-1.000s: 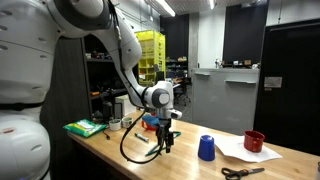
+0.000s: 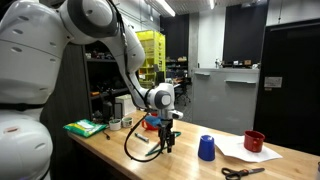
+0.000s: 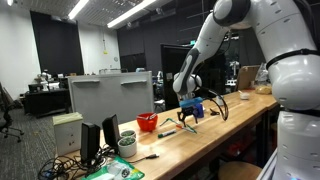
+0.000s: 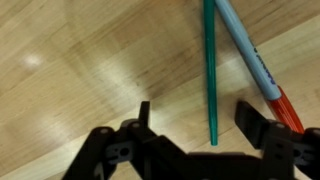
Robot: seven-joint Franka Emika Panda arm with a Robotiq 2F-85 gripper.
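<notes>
Seen from the wrist view, my gripper is over the wooden table with its fingers apart. A thin dark green stick lies on the wood, its near end in the gap between the fingers, closer to the right one. Beside it, slanting to the right, lies a grey-blue pen-like rod with a red end; the right finger overlaps the view close to that end. Whether the fingers touch either thing, I cannot tell. In exterior view 1 the gripper is low at the table's middle.
A blue cup stands to the right of the arm, with a red mug, white paper and black scissors farther right. A green packet lies at the left. In exterior view 2, a red container stands beyond the stick.
The arm is in nearly the same low pose over the table as about a second ago. No object has visibly moved.
</notes>
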